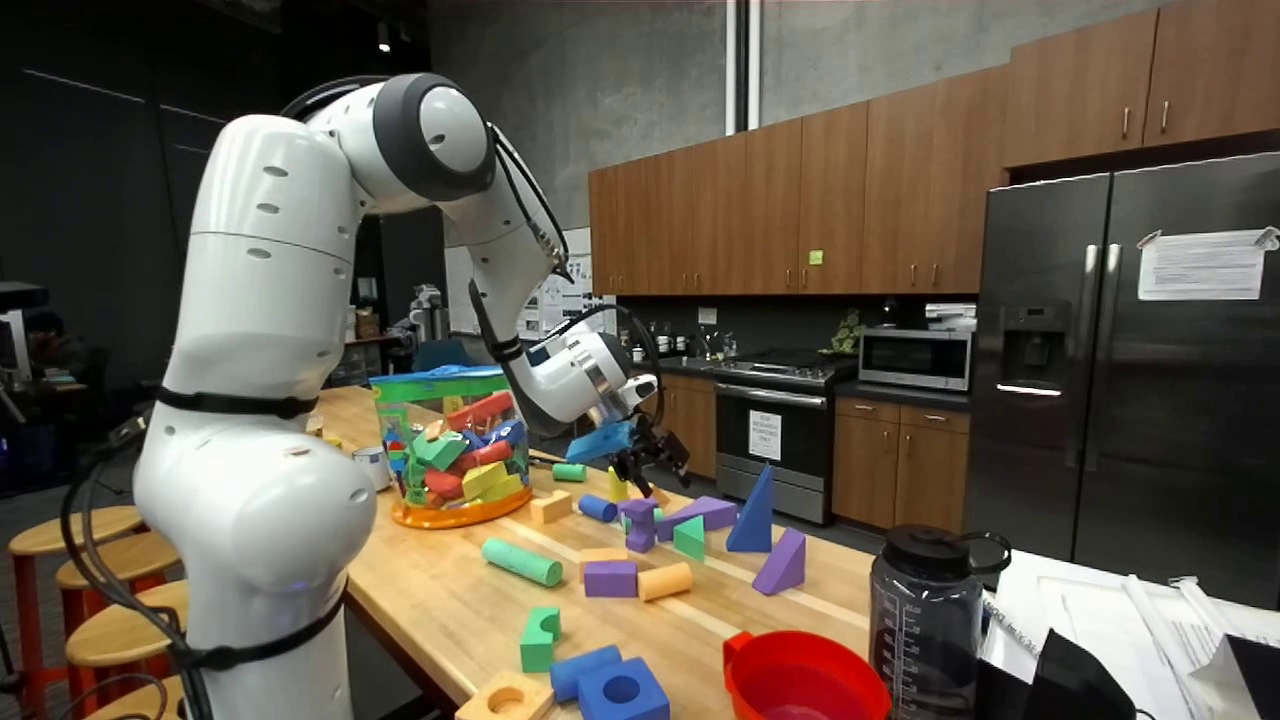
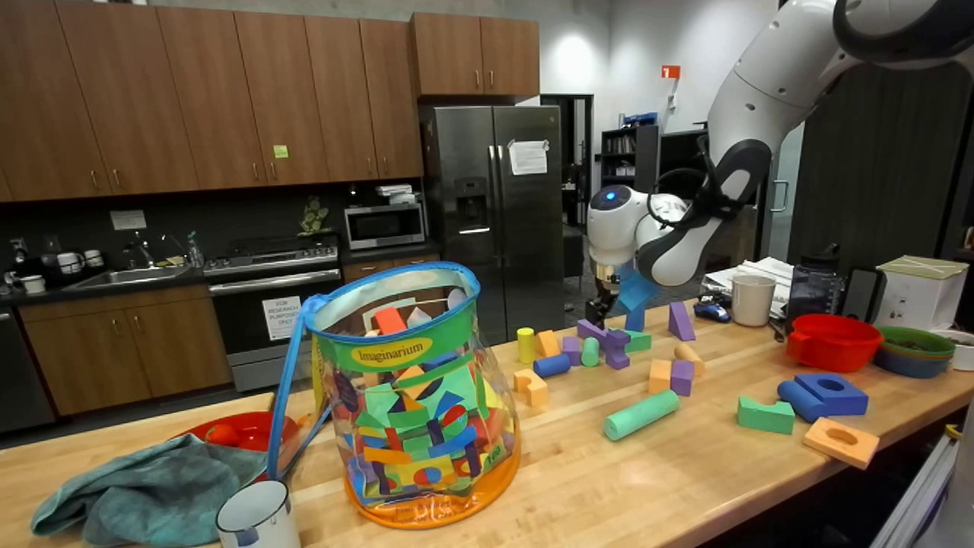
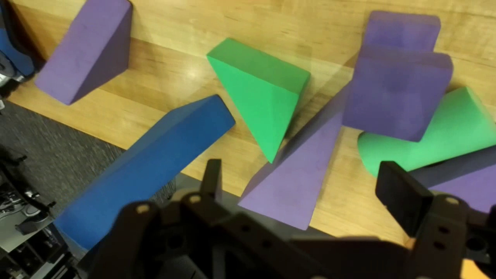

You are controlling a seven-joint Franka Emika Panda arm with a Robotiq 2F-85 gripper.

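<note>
My gripper stands open over the far edge of the table, empty between its fingers. In the wrist view a long purple wedge (image 3: 297, 186) lies below the gap between the fingertips. Beside it are a green triangle (image 3: 265, 93), a tall blue wedge (image 3: 153, 158) toward the left finger and another purple wedge (image 3: 90, 46) at upper left. A notched purple block (image 3: 395, 88) and a green cylinder (image 3: 432, 130) sit on the right. Exterior view 1 has the gripper (image 1: 660, 468) above and behind the purple blocks.
A clear bag of blocks (image 2: 429, 393) stands on the table near the arm. Several blocks, a green cylinder (image 2: 641, 415) among them, are spread across the tabletop. A red bowl (image 1: 804, 678) and a dark bottle (image 1: 926, 624) occupy the near right. The table edge runs close behind the wedges.
</note>
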